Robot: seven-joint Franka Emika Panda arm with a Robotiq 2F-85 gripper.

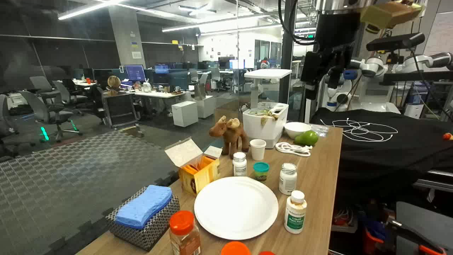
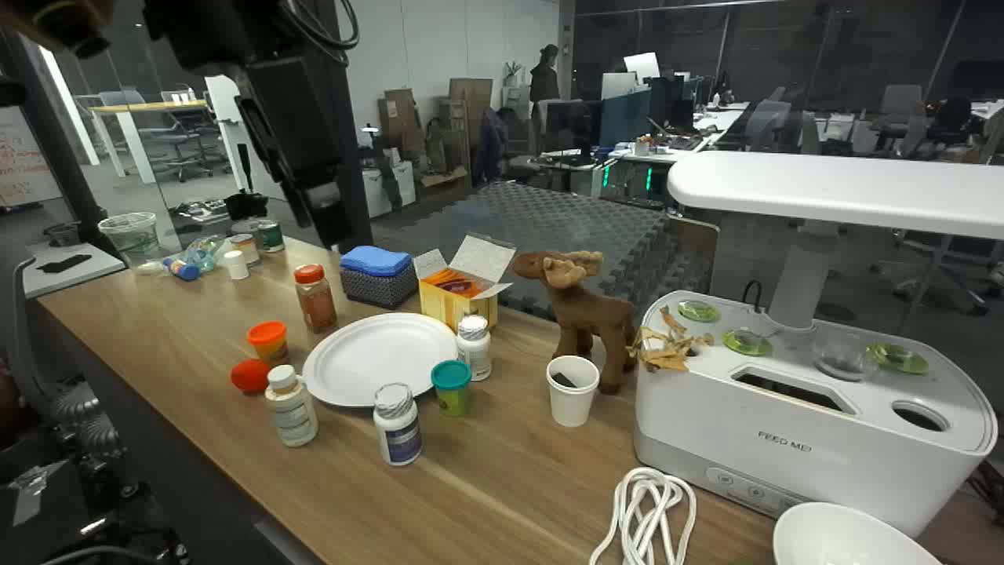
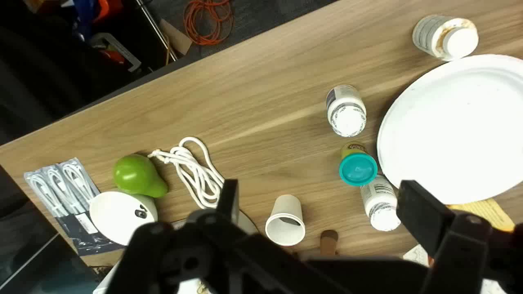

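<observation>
High above the table hangs my gripper, its two fingers spread wide with nothing between them. Below, in the wrist view, a paper cup lies in the space framed by the fingers, well beneath them. A teal-lidded tub and a white bottle stand beside the white plate. Another bottle is nearby, and a third bottle stands on the plate's other side. A brown toy moose stands by the yellow box and the cup. The gripper touches none of these.
A white planter with an overhanging lamp rises at one end, near a white bowl, green pear and white cord. Orange-lidded jar and blue cloth lie past the plate. The plate is bare.
</observation>
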